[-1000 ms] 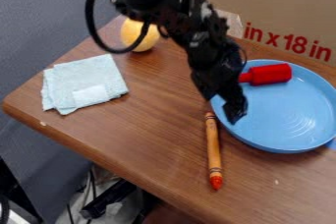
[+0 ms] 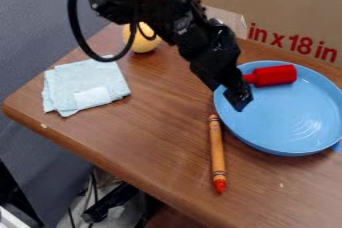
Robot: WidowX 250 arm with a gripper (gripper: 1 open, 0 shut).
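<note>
The black robot arm reaches down from the top. Its gripper (image 2: 235, 96) hangs over the left rim of a blue plate (image 2: 287, 122); whether its fingers are open or shut is hard to tell. A red cylindrical object (image 2: 274, 75) lies on the plate's back part, right of the gripper. An orange crayon (image 2: 217, 157) with a red tip lies on the table just left of the plate.
A folded pale cloth (image 2: 84, 88) lies at the table's left. A yellow round object (image 2: 139, 39) sits at the back, partly behind the arm. A cardboard panel (image 2: 287, 7) stands behind. The front middle of the wooden table (image 2: 147, 142) is clear.
The arm has risen slightly, with the gripper a little higher over the plate's left side. The objects on the table look unchanged.
</note>
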